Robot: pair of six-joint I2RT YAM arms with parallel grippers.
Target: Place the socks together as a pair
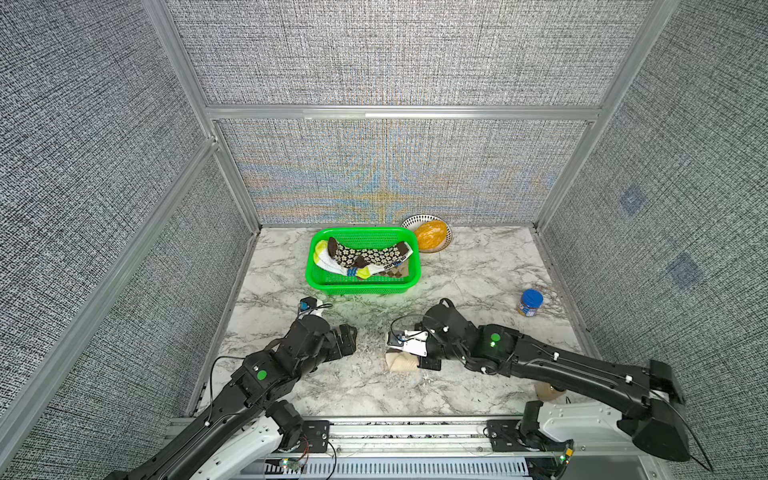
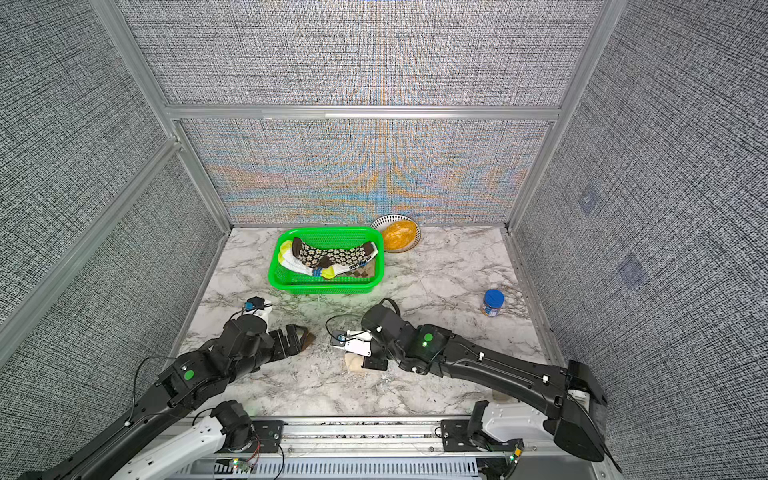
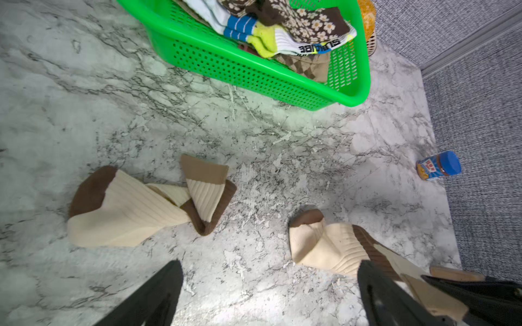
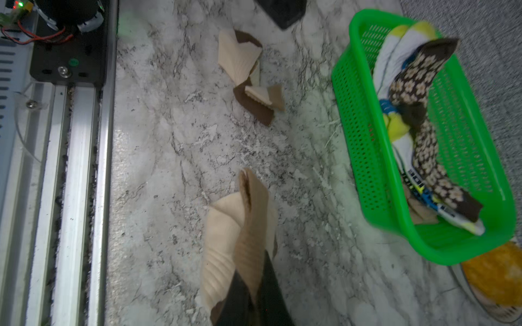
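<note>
Two cream socks with brown trim are outside the basket. One sock (image 3: 130, 212) lies crumpled at the left in the left wrist view, below my open left gripper, which holds nothing. The other sock (image 3: 320, 244) is on the right, pinched in my shut right gripper, part of it raised between the fingers and part lower toward the marble table (image 3: 261, 157). A green basket (image 1: 312, 280) behind the grippers holds several other socks, among them a floral brown one (image 1: 364, 254) and a white-yellow one (image 3: 263, 38).
A patterned plate with orange food (image 1: 430, 235) is at the back, right of the basket. A jar with a blue lid (image 1: 531, 301) stands at the right. The metal rail (image 4: 81, 190) runs along the front edge. The table's middle right is mostly clear.
</note>
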